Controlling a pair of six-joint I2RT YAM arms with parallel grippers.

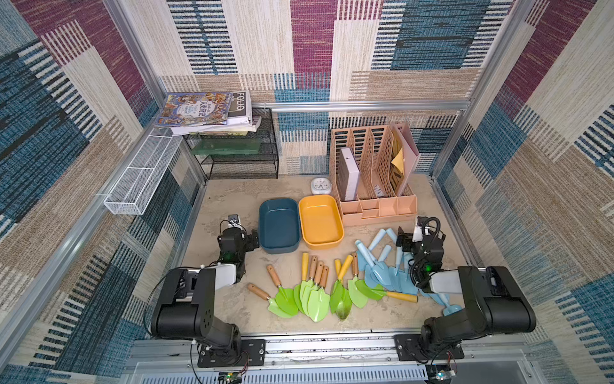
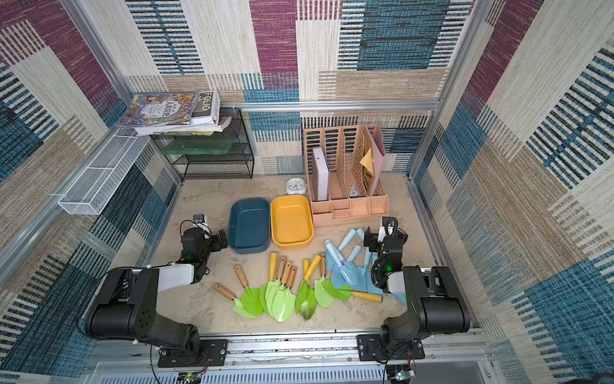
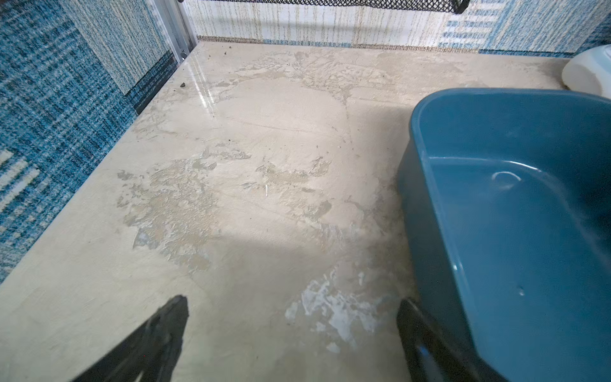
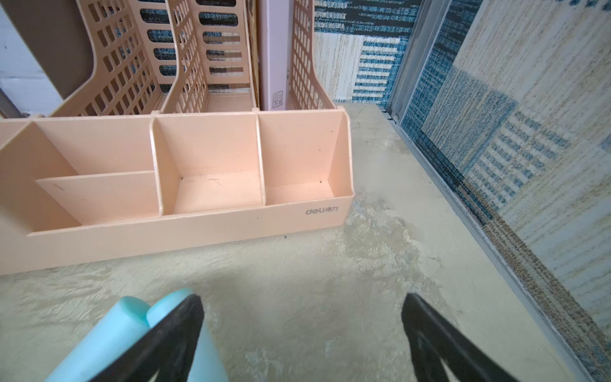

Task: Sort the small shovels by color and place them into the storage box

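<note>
Several green shovels point(image 1: 318, 304), with wooden or yellow handles, lie in a row along the front middle of the table. To their right, several light-blue shovels point(image 1: 381, 273) overlap in a pile, partly hidden under the right arm. A dark blue box point(image 1: 279, 248) and a yellow box point(image 1: 321, 244) stand side by side behind the green shovels, both empty. My left gripper is open just left of the blue box, bare table between its fingers. Above the pile's far right side my right gripper stands open and empty; two blue handles point(image 4: 127, 328) show beside its left finger.
A pink desk organizer point(image 2: 350, 210) with files fills the back right. Behind the boxes sits a small white clock point(image 1: 321, 185). A black wire rack point(image 1: 268, 150) holding magazines point(image 1: 198, 108) stands at the back left. Bare table lies left of the blue box.
</note>
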